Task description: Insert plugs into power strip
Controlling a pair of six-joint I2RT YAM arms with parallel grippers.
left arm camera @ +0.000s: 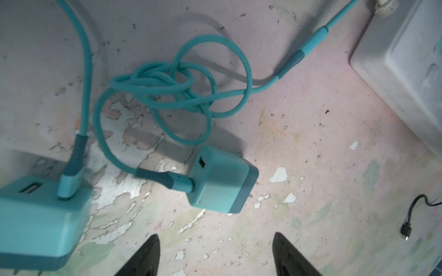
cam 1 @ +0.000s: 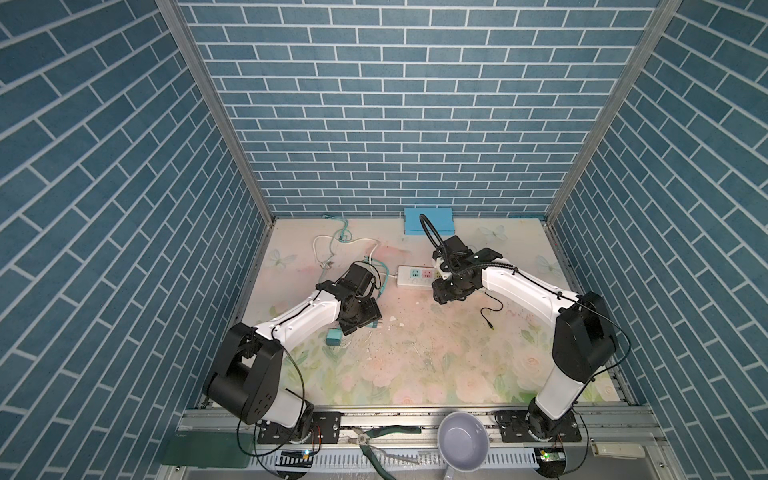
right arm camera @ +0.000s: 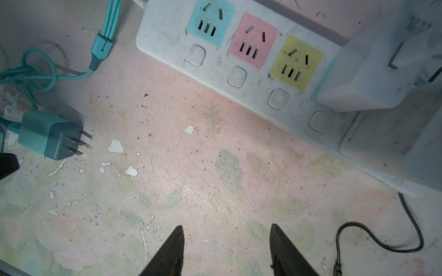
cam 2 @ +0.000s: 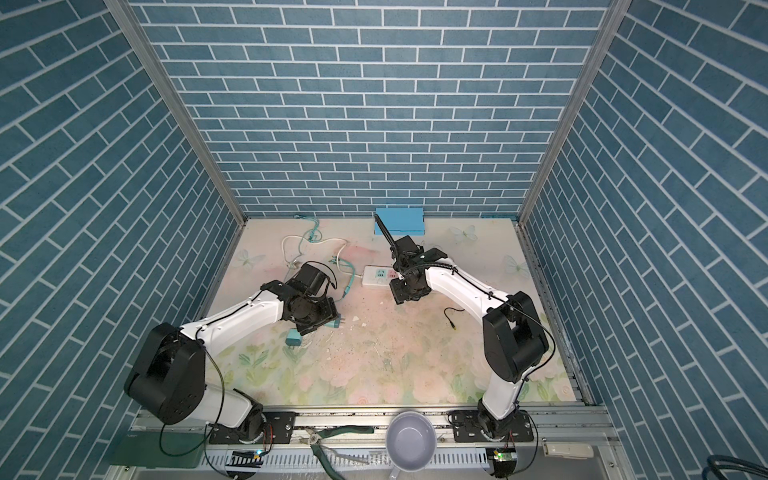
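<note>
A white power strip [right arm camera: 239,87] with blue, pink and yellow sockets lies at the back centre, a white adapter [right arm camera: 368,73] on its right end. A teal charger [left arm camera: 217,179] with prongs and attached cable lies left of it, beside a larger teal charger [left arm camera: 41,220]. My left gripper is open above the chargers, nothing between its fingers. My right gripper is open above the table at the strip's front, empty.
Tangled teal cable [left arm camera: 184,92] lies behind the chargers. A short black cable [right arm camera: 386,246] lies right front. A blue box [cam 1: 428,221] stands at the back wall. The front centre is clear.
</note>
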